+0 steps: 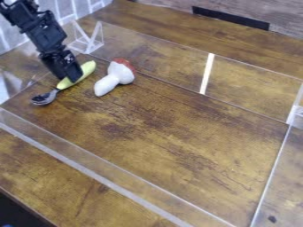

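Observation:
My gripper (70,71) reaches in from the upper left, its dark body low over a pale yellow-green elongated object (81,73). The fingertips are at that object and too dark to make out clearly; the view does not show a firm hold. A metal spoon (45,97) lies just below and left of it. A white plush-like object with a red patch (112,78) sits to the right, apart from my gripper.
Clear plastic walls (208,73) border the wooden work surface (178,137). The right of that surface is empty. A clear piece stands behind the arm at the upper left.

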